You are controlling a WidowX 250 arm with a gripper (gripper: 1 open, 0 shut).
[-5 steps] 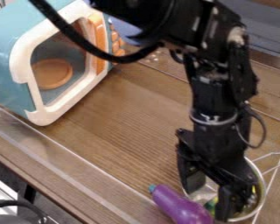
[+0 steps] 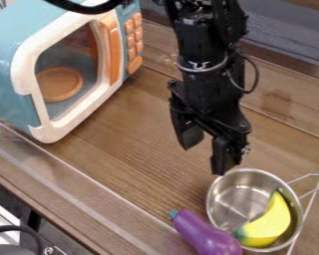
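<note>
My black gripper (image 2: 205, 146) hangs open above the table, up and left of a steel pot (image 2: 235, 189), with nothing seen between its fingers. The pot holds a yellow banana (image 2: 266, 226) at its right side. A purple eggplant (image 2: 202, 232) lies on the table against the pot's lower left, outside it.
A toy microwave (image 2: 43, 45) in light blue and white stands at the upper left, door shut, with an orange disc inside. The wooden table (image 2: 116, 159) is clear in the middle. The pot's wire handle reaches to the right edge, and cables show at the lower left.
My gripper has risen up and away from the pot, uncovering the banana in it. The banana and eggplant lie in about the same places.
</note>
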